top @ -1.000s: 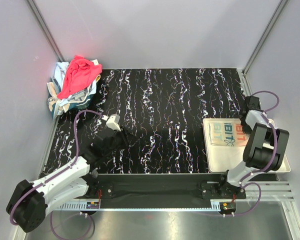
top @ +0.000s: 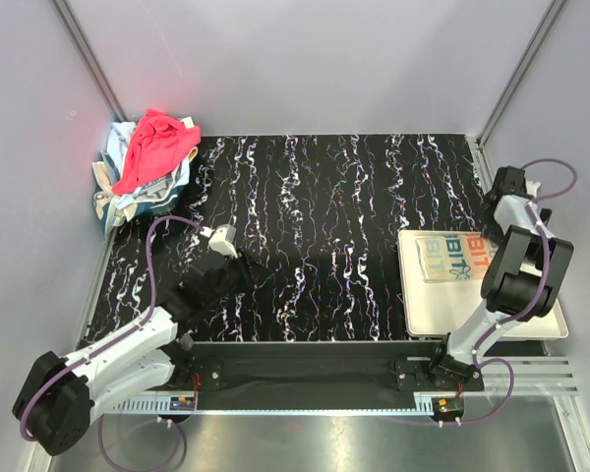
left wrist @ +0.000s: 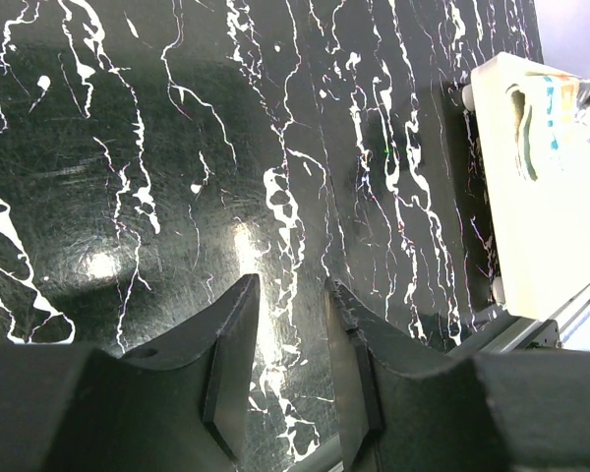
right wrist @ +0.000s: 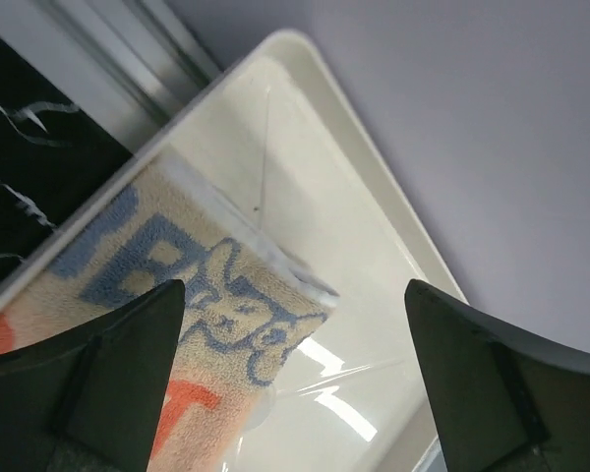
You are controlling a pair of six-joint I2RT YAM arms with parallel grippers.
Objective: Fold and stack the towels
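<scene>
A folded towel with orange and blue lettering (top: 452, 258) lies flat in the upper part of the white tray (top: 442, 320) at the right. Over the tray's back right corner is my right gripper, its fingers wide apart and nothing between them; the towel's edge shows below. My left gripper hangs over bare table, its fingertips parted and empty. At the far left a heaped basket (top: 182, 187) holds crumpled towels, with a red towel (top: 158, 149) on top.
The black marbled table (top: 315, 216) is clear between basket and tray. A grey wall (top: 575, 147) stands close beside the tray and my right arm.
My right gripper has moved slightly back and to the right, towards the wall. The towel in the tray sits a little further right than a second ago. The left arm has stayed still.
</scene>
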